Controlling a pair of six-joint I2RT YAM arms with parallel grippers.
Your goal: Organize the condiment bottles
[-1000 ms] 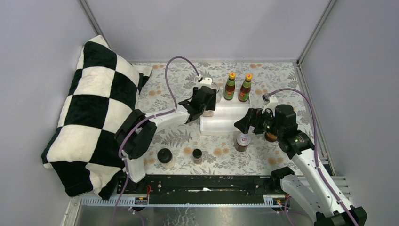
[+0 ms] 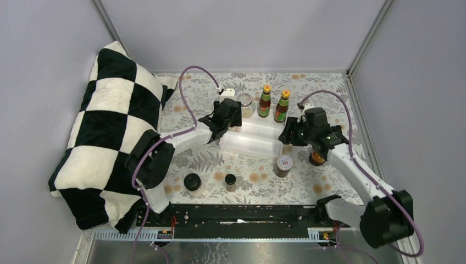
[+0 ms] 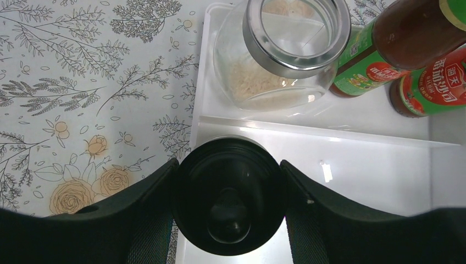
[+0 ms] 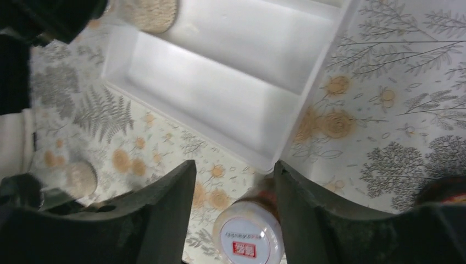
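My left gripper is shut on the round black cap of a jar (image 3: 228, 223); the jar stands at the left end of the white tray's middle compartment. The tray (image 2: 250, 144) has three long compartments. In its back one are a glass jar with a metal-rimmed lid (image 3: 297, 63) and two brown sauce bottles (image 2: 264, 104) (image 2: 281, 107). Near the tray's right edge my right gripper hangs with its fingers apart and nothing between them. A white-lidded jar (image 4: 247, 236) stands on the table below it, by the tray's front right corner.
Two black-capped jars, a larger one (image 2: 193, 182) and a small one (image 2: 230, 181), stand at the front of the table. Another dark jar (image 2: 316, 158) sits partly under the right arm. The tray's front compartment is empty. A checkered cushion (image 2: 110, 132) fills the left side.
The tray, the things in it and my left gripper have shifted left together. My right gripper has since moved slightly toward the back, away from above the white-lidded jar.
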